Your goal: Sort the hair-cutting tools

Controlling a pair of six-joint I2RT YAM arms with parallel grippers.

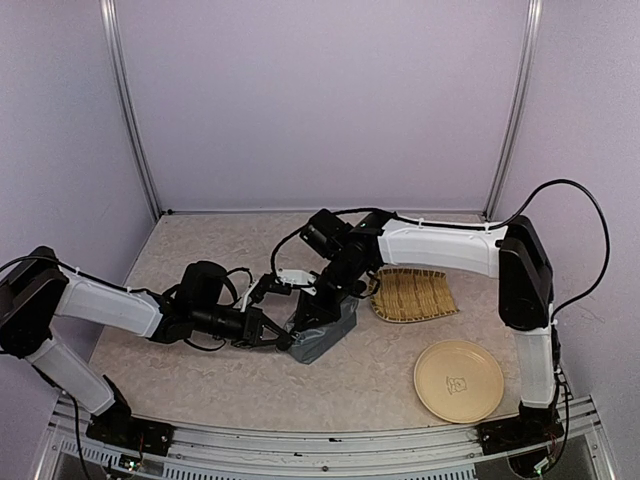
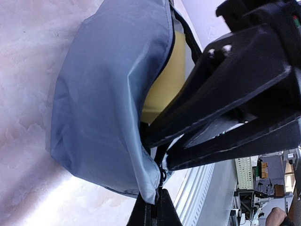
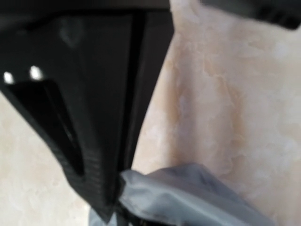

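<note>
A grey zip pouch [image 2: 94, 94] lies in the middle of the table, its zip parted, showing something yellow [image 2: 167, 80] inside. My left gripper is shut on the pouch's edge at the zip's end. My right gripper [image 1: 305, 325] is over the pouch, its black fingers reaching into the opening beside the left gripper's grip; how far apart they stand is hard to tell, and what lies between them is hidden. In the right wrist view the grey fabric [image 3: 188, 197] is bunched against a finger. No cutting tool can be made out.
A woven bamboo tray [image 1: 415, 295] sits to the right of the pouch, just in front of the right arm. A round beige plate [image 1: 458, 395] lies at the front right. The table's left rear and front middle are clear.
</note>
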